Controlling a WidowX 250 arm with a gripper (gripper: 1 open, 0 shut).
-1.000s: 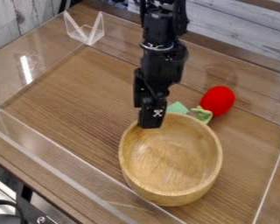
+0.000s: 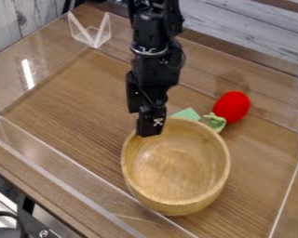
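Observation:
My black gripper (image 2: 151, 120) hangs from the arm at the middle of the camera view, over the upper-left rim of a pale wooden bowl (image 2: 177, 172). It stands open, though its fingers are dark and hard to tell apart. A red round object (image 2: 231, 106) lies behind the bowl to the right. A small green object (image 2: 189, 116) lies between the gripper and the red object, partly hidden behind the bowl.
The wooden table (image 2: 71, 121) is clear on the left and at the back right. A clear, transparent object stands at the back left edge, and dark cables show in the lower left corner.
The gripper has shifted slightly to the left. The bowl has moved a little left as seen in the view.

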